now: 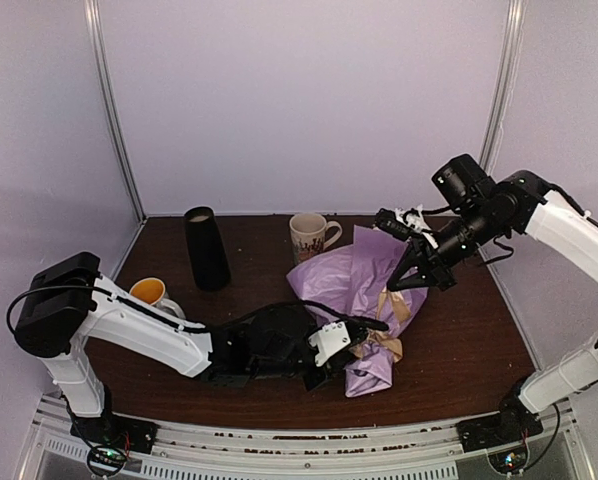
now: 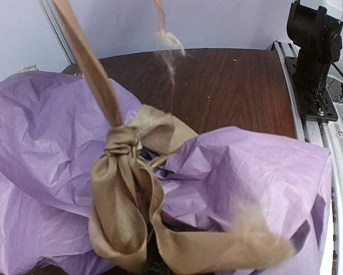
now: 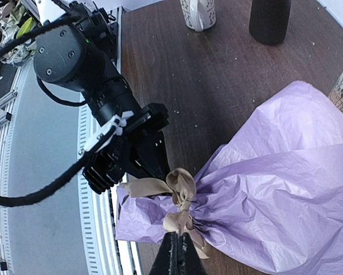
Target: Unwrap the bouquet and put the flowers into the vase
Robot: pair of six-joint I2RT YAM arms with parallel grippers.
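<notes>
The bouquet is wrapped in purple paper (image 1: 329, 280), tied with a tan ribbon (image 2: 120, 200) in a knot; its blooms are hidden in the top view. A tall black vessel (image 1: 207, 250), probably the vase, stands at the back left. Low beside the knot is my left gripper (image 1: 351, 352); ribbon and paper cover its fingertips, so its opening does not show. Above the knot, my right gripper is shut on a ribbon end, and a taut strand (image 2: 91, 69) rises from the knot towards it. Another frayed end hangs loose in the left wrist view.
A patterned mug (image 1: 309, 238) stands close behind the wrapping. Near the left arm is a white cup with an orange inside (image 1: 151, 292). Bare dark tabletop (image 1: 469, 340) lies to the right of the bouquet.
</notes>
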